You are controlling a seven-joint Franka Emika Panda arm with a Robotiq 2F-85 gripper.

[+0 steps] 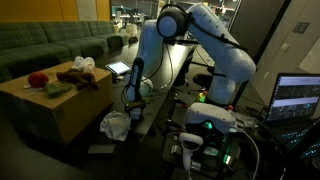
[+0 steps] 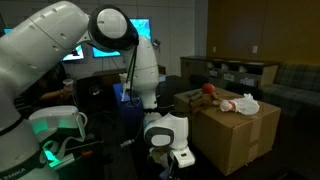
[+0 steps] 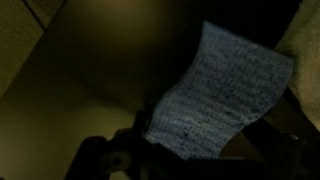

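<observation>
A blue-grey cloth [image 3: 222, 92] fills the middle of the wrist view, lying on a dark surface. My gripper is open, with one dark finger on either side of the cloth's near end. Whether the pads touch the cloth cannot be told. Seen from exterior view 1, the gripper [image 1: 136, 108] points down low, close to the floor beside the cardboard box. A bit of blue [image 2: 166, 172] shows under the arm's white end in exterior view 2.
A white crumpled cloth or bag [image 1: 115, 125] lies close by on the floor. The large cardboard box [image 2: 236, 142] carries a red item and soft toys. A small flat object [image 1: 101, 149] rests on the floor nearer the camera. Around it, the dark floor looks clear.
</observation>
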